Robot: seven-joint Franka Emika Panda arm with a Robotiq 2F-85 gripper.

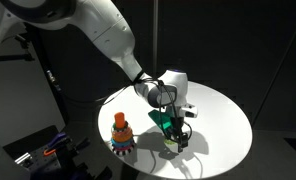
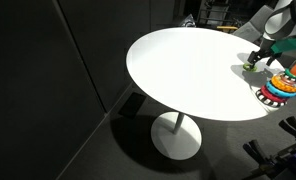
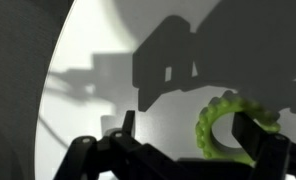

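A light green ring with a bumpy edge (image 3: 205, 128) lies flat on the white table. My gripper is open above it, its fingers wide apart. In the wrist view the right finger (image 3: 245, 130) overlaps the ring's opening, while the left finger (image 3: 128, 124) stands over bare table left of the ring. Whether either finger touches the ring or table, I cannot tell. From the side the ring (image 2: 249, 67) shows small below the gripper; in exterior view 1 the arm partly hides the ring (image 1: 171, 147).
A stack of colored rings with an orange top (image 1: 120, 132) stands at the table's near left edge in exterior view 1. Most of the round white table (image 2: 193, 62) is bare. A cable loops beside the arm.
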